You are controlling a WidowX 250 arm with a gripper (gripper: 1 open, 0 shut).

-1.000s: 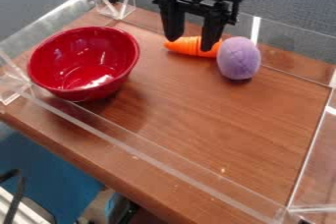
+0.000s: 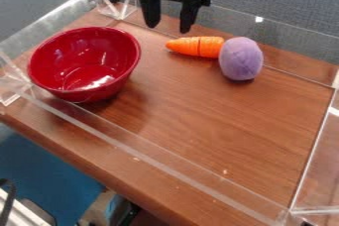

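My black gripper (image 2: 169,10) hangs at the top centre, its two fingers spread apart with nothing between them, above and behind the toys. An orange carrot (image 2: 195,46) lies on the wooden surface below it, beside a purple oval object (image 2: 240,58) to its right. A red bowl (image 2: 82,62) sits at the left.
Clear plastic walls (image 2: 311,169) border the wooden tabletop (image 2: 199,146). The middle and front right of the surface are bare. A grey wall stands behind.
The gripper has risen and moved back and slightly left since about a second ago, uncovering more of the carrot. The bowl and toys look unmoved.
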